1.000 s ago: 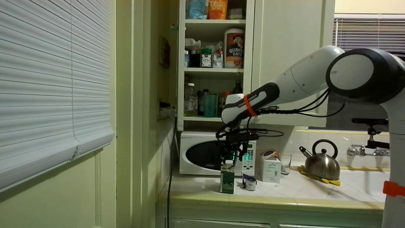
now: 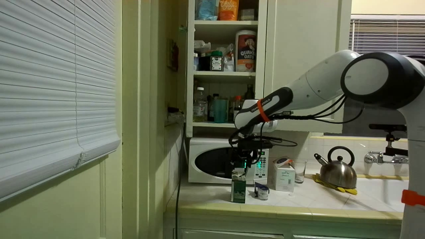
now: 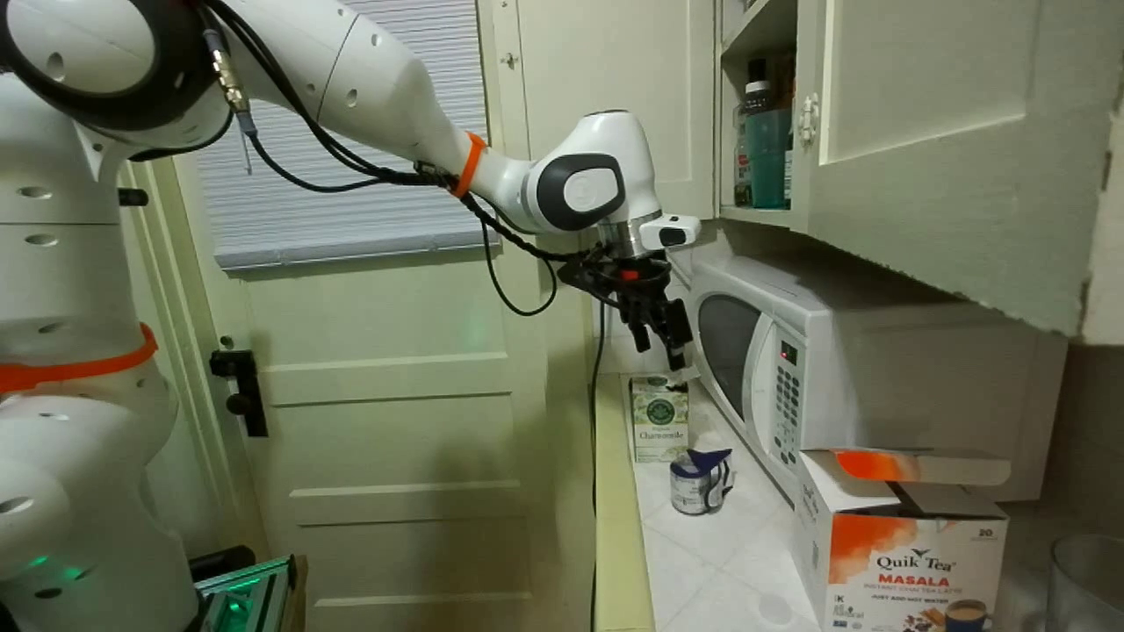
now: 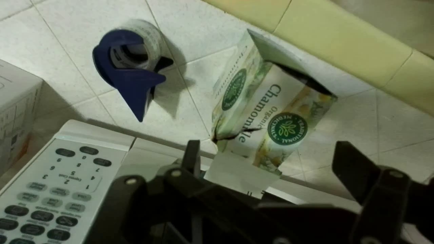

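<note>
A green and cream chamomile tea box (image 3: 659, 425) stands upright on the white counter; its torn top flap sticks out toward the microwave in the wrist view. My gripper (image 3: 659, 356) is above the box, pointing down at a slant. In the wrist view its two dark fingers stand wide apart, with the box (image 4: 280, 118) seen beyond them. The gripper is open and I see nothing held in it. A tape roll in a dark blue dispenser (image 4: 122, 69) rests on the tiles beside the box.
A white microwave (image 3: 853, 348) stands close behind the tea box. The Quik Tea carton (image 3: 917, 558) sits farther along the counter, and a steel kettle (image 2: 338, 173) is near the sink. An open cupboard (image 2: 225, 73) hangs above. The yellow counter edge (image 4: 346, 48) runs close to the box.
The gripper and wrist have shifted slightly and tilted a little. The tea box and the tape dispenser stay where they were.
</note>
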